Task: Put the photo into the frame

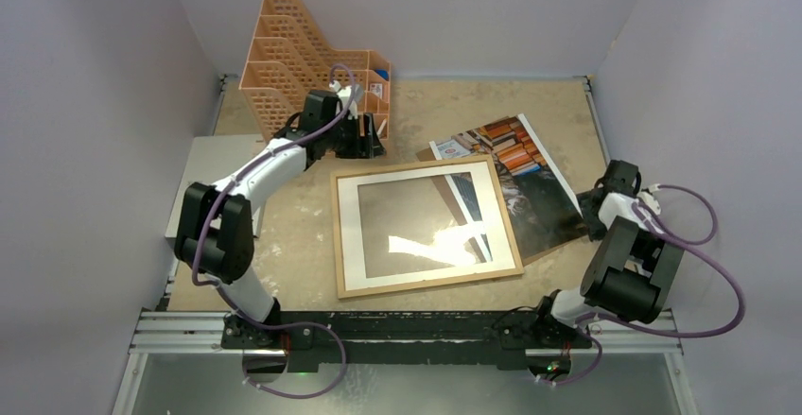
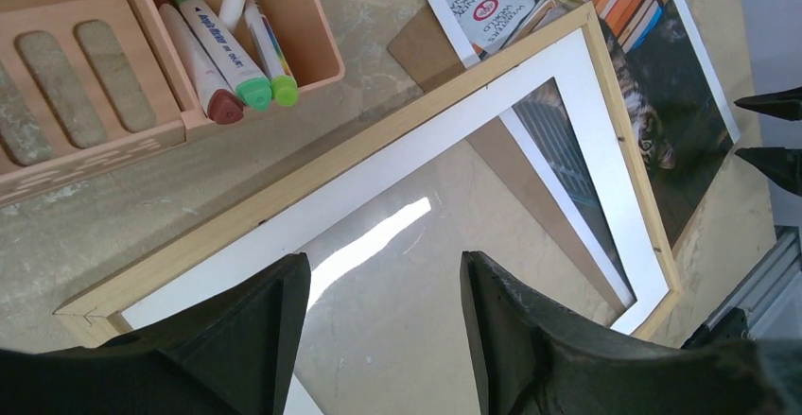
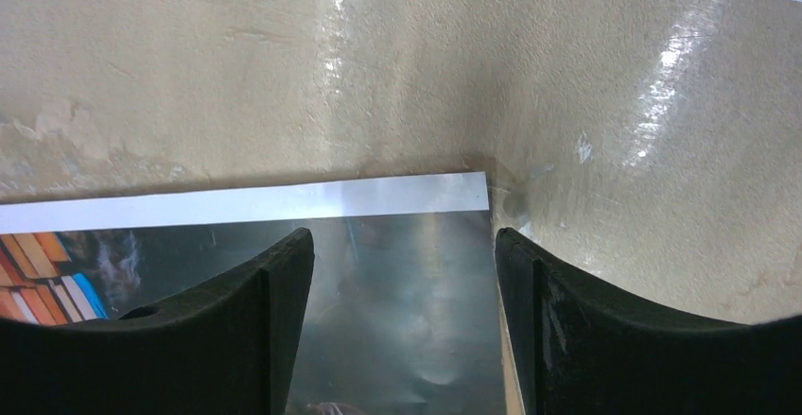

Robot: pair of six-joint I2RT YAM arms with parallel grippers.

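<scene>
A wooden frame (image 1: pixel 426 287) with white mat and clear pane lies at the table's middle, partly over the photo (image 1: pixel 534 212), a print with books and a dark animal. My left gripper (image 1: pixel 367 141) hangs open near the organizer, above the frame's upper left in the left wrist view, nothing between its fingers. My right gripper is open over the photo's white-edged corner on the right side of the table, its fingers either side of that corner area.
A peach organizer (image 1: pixel 284 75) with markers (image 2: pixel 217 56) stands at the back left. A pale flat board (image 1: pixel 194 183) lies at the left. Bare table is visible behind the photo.
</scene>
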